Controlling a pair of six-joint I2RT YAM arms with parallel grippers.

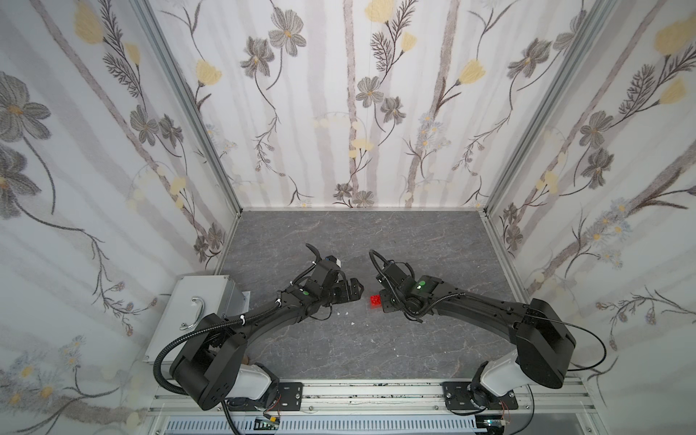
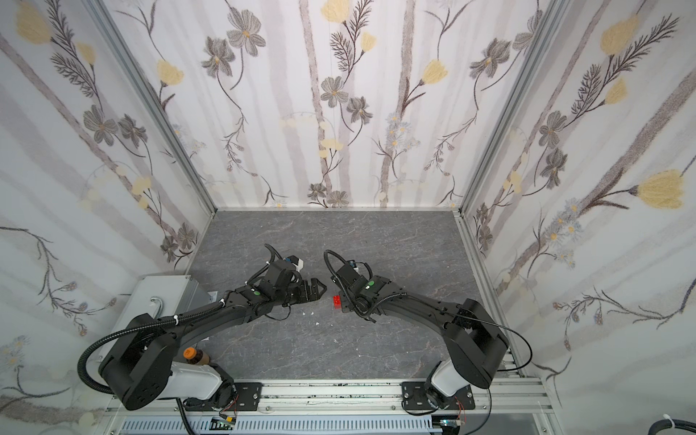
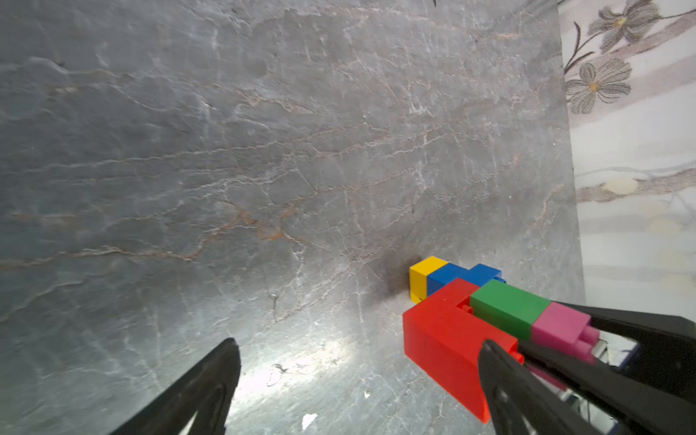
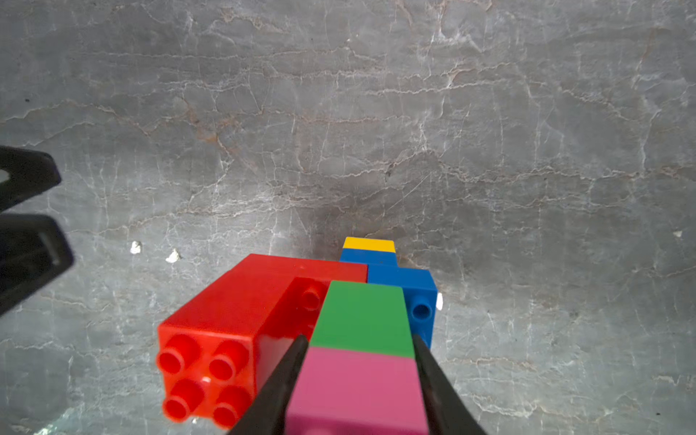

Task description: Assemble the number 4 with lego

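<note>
A lego assembly shows a thick red part [image 4: 246, 290], a green brick [image 4: 362, 315], a pink brick [image 4: 355, 391], blue bricks [image 4: 402, 279] and a yellow end [image 4: 369, 244]. My right gripper has a finger close against each side of the pink and green bricks; whether it is firmly shut on them is not clear. Facing it, my left gripper is open with nothing between its fingers. One left finger [image 3: 514, 384] overlaps the red part in the left wrist view; contact cannot be told. From above, mostly the red part [image 1: 375, 301] shows between the grippers.
A grey metal box [image 1: 181, 311] stands at the left side of the table. An orange-capped bottle [image 2: 191, 355] is beside the left arm's base. Small white crumbs [image 4: 172, 255] lie scattered near the assembly. The table [image 1: 362, 232] behind the grippers is clear.
</note>
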